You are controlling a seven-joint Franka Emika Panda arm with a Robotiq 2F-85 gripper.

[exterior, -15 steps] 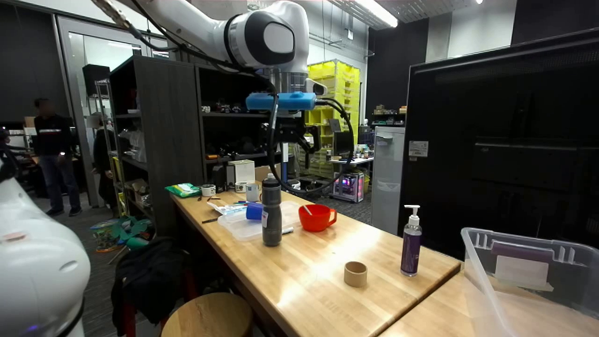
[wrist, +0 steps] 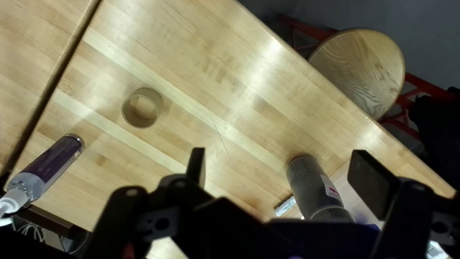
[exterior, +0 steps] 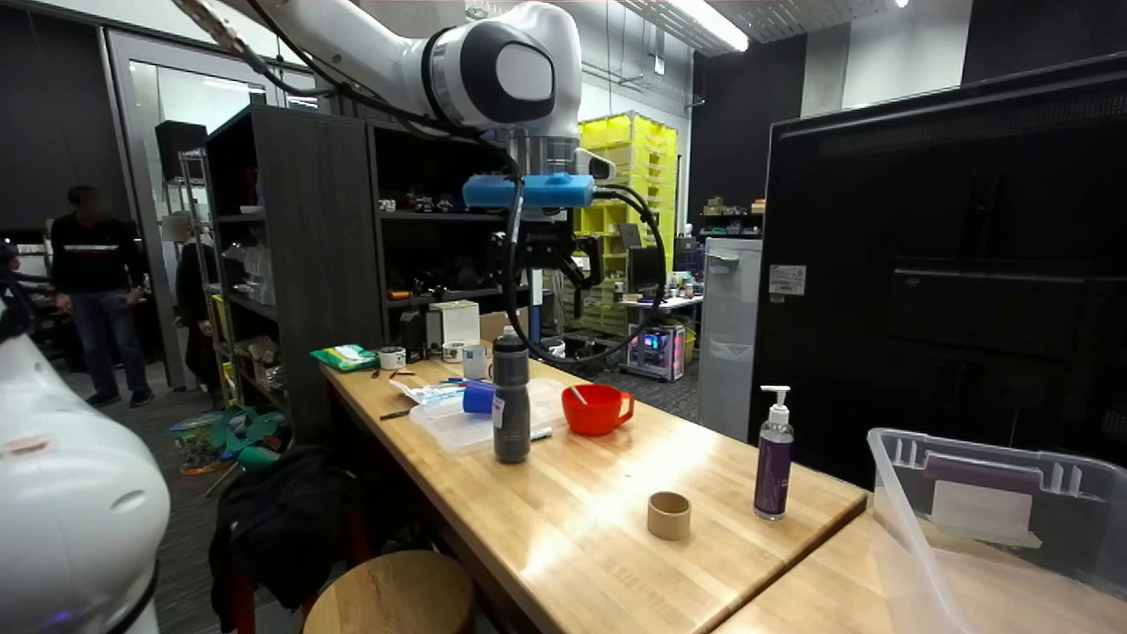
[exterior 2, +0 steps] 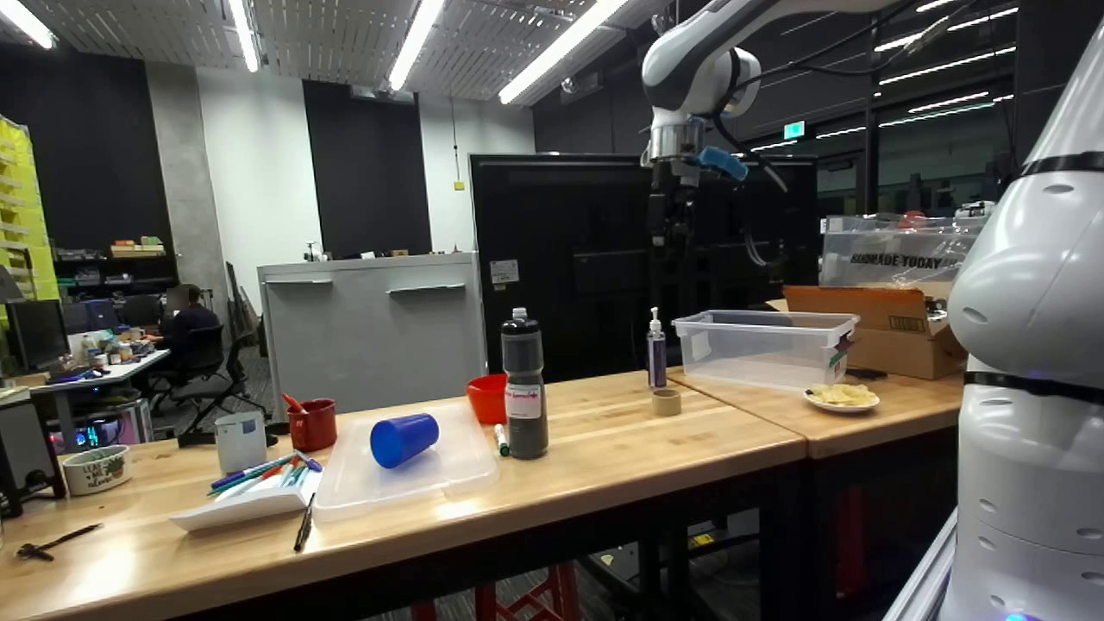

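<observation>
My gripper hangs high over the table, open, with nothing between its fingers. Below it stands a dark grey bottle (exterior: 512, 407), upright near the middle of the table; the wrist view shows the bottle (wrist: 317, 190) close to the right finger in the picture. A tan tape ring (wrist: 142, 108) lies flat on bare wood, apart from everything. Near it a purple pump bottle (exterior: 774, 460) stands upright. Behind the grey bottle sits a red cup (exterior: 594, 410). The blue cup (exterior 2: 404, 440) rests on its side on a clear plastic lid (exterior 2: 357, 497).
A clear bin (exterior 2: 766, 350) stands on the adjoining table, beside a plate of yellow food (exterior 2: 841, 398) and a cardboard box (exterior 2: 900, 331). Pens on a white holder (exterior 2: 248, 502), a dark red mug (exterior 2: 312, 425) and a marker (exterior 2: 502, 440) occupy the other end. Wood around the tape ring is clear.
The arm, gripper and table objects look unmoved. Only a person in the background has shifted slightly.
</observation>
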